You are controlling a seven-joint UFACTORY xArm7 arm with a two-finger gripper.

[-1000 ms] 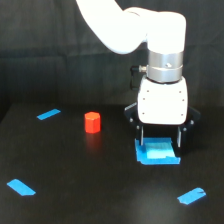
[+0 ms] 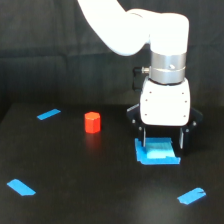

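Observation:
My white arm hangs down on the right side of the camera view, with its gripper (image 2: pixel 162 145) low over a blue square (image 2: pixel 159 158) on the black table. The gripper stands open, its dark fingers apart on the left and right. Between and beneath them the middle of the square shows a paler blue; I cannot tell whether it is a separate thing. Whether the fingertips touch the table cannot be made out. A small red block (image 2: pixel 92 122) sits upright on the table to the left, well apart from the gripper.
Blue tape strips lie at the back left (image 2: pixel 49 114), front left (image 2: pixel 21 188) and front right (image 2: pixel 191 196). The table between the red block and the front edge is bare. A dark backdrop closes off the back.
The arm and gripper have shifted very slightly to the right. The red block, the blue square and the tape strips lie as before.

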